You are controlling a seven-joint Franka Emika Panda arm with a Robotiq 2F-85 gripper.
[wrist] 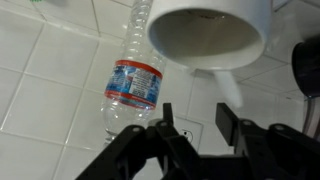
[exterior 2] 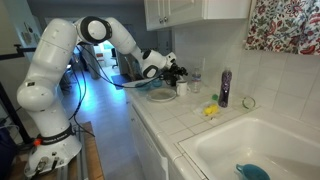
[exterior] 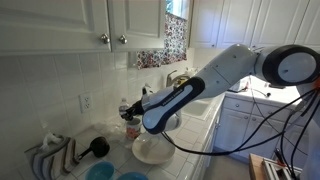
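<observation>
A white mug [wrist: 210,48] fills the top of the wrist view, its round mouth toward the camera. Its handle [wrist: 228,88] points down toward my gripper, whose dark fingertips stand apart below it; the handle's end comes close to the right fingertip. I see no grip on the mug. In exterior view 2 the gripper [exterior 2: 174,74] is just above and beside the mug [exterior 2: 182,88]. A clear water bottle [wrist: 133,82] with a red and blue label stands to the mug's left in the wrist view.
A large pale bowl [exterior: 153,150] sits on the counter below the arm. Blue dishes [exterior: 100,172], a black pan [exterior: 97,148] and a striped dish towel [exterior: 48,158] are farther left. The sink [exterior 2: 262,145] lies at the other end, past a dark bottle [exterior 2: 225,89].
</observation>
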